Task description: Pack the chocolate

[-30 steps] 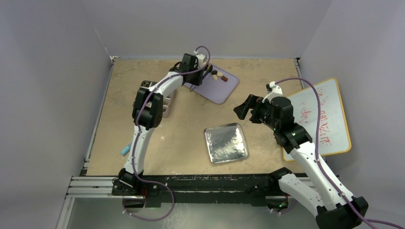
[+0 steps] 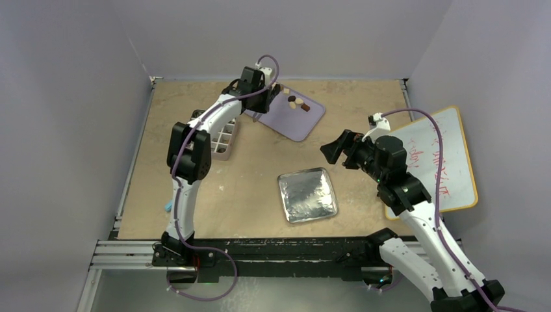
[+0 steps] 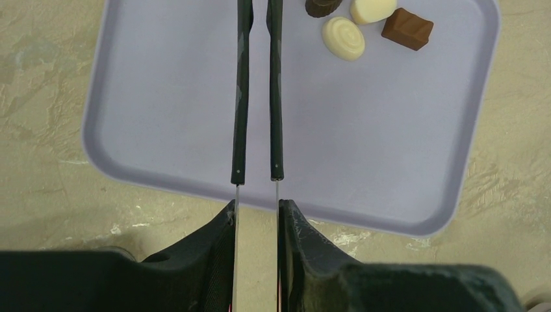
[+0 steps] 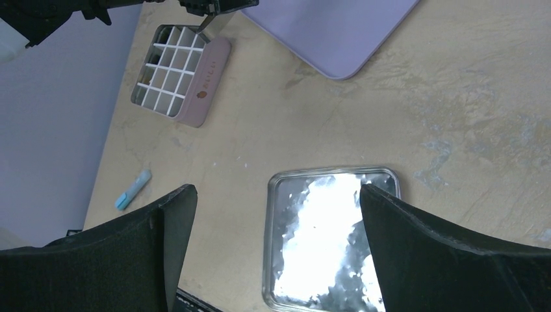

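Chocolates sit on the lilac tray (image 3: 364, 149): a brown block (image 3: 406, 28), a pale oval (image 3: 343, 38), another pale piece (image 3: 371, 9) and a dark round piece (image 3: 322, 5). My left gripper (image 2: 270, 94) is over the tray's left part; in its wrist view the two arms of one pair of tongs point up the frame, slightly apart, their tips out of view, so whether anything is between them is hidden. A compartment box (image 4: 203, 84) lies partly under the left arm. My right gripper (image 2: 343, 149) stands open and empty right of centre.
A steel tray (image 2: 307, 195) lies at the front centre, a whiteboard (image 2: 442, 162) at the right. A small blue object (image 4: 133, 190) is at the left. The table between is clear.
My left arm has moved left across the lilac tray. My right arm has shifted slightly to the right.
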